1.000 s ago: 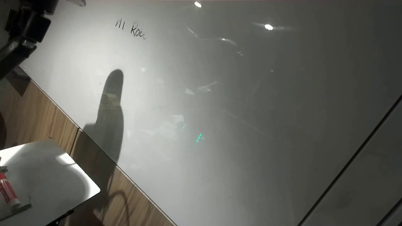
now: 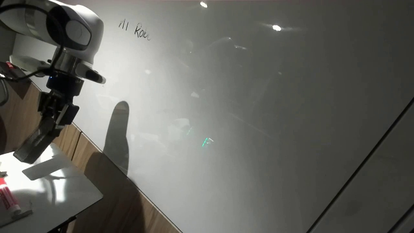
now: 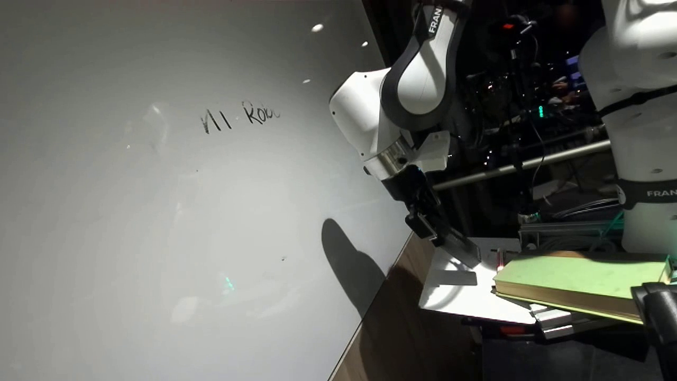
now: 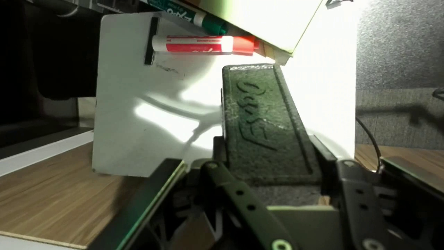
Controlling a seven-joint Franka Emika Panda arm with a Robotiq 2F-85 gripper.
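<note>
A dark whiteboard eraser (image 4: 262, 121) with raised lettering is clamped between the fingers of my gripper. In the first exterior view the same eraser (image 2: 37, 141) slants down and left from my gripper (image 2: 58, 118), above a small white board. The second exterior view has the eraser (image 3: 461, 247) hanging under my gripper (image 3: 435, 228), apart from the large whiteboard (image 3: 158, 222). Black handwriting (image 2: 134, 30) reading roughly "Robo" stands high on that whiteboard, and it also shows as writing (image 3: 241, 117) in the second exterior view.
On the small white board (image 4: 120, 125) lie a red marker (image 4: 204, 44) and a green marker (image 4: 187, 14). Beside them is a thick green book (image 3: 584, 276). A wooden strip (image 2: 112, 182) runs along the whiteboard's lower edge. Most of the whiteboard's face is clear.
My arm has come further into the first exterior view, moving right and down. The eraser is now over the small white board, and the shadow on the whiteboard has sunk lower.
</note>
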